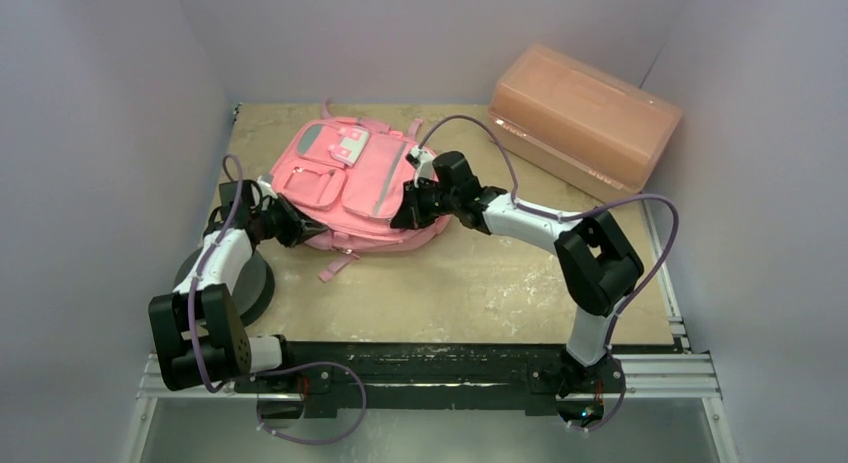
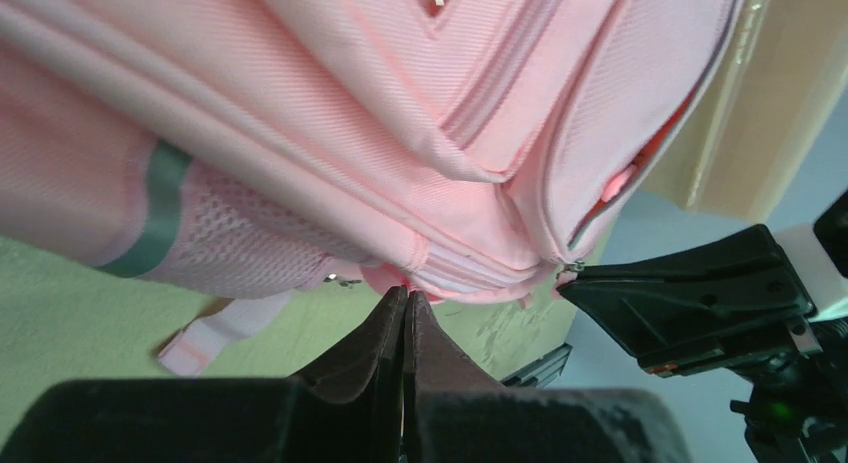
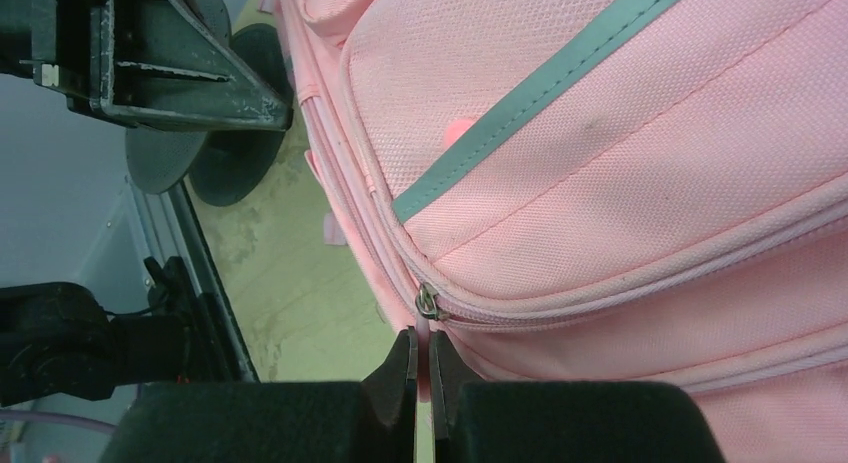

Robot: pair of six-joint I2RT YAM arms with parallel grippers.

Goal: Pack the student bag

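The pink bag (image 1: 369,163) lies on its back on the table, turned somewhat and creased. My left gripper is shut at the bag's near left side, with no fabric between its fingers; the bag edge lies just beyond the tips. My right gripper is shut on a small pink zipper pull (image 3: 423,361), which hangs from a metal slider (image 3: 428,301) at the corner of the front pocket's zipper. A green-grey strip (image 3: 545,98) crosses that pocket. In the left wrist view, the right fingers (image 2: 690,293) stand at the bag's right corner.
A translucent orange box (image 1: 590,113) stands at the back right. Grey round things (image 1: 255,288) sit at the left edge by my left arm. A pink strap (image 1: 338,267) trails toward the front. The table's front right is clear.
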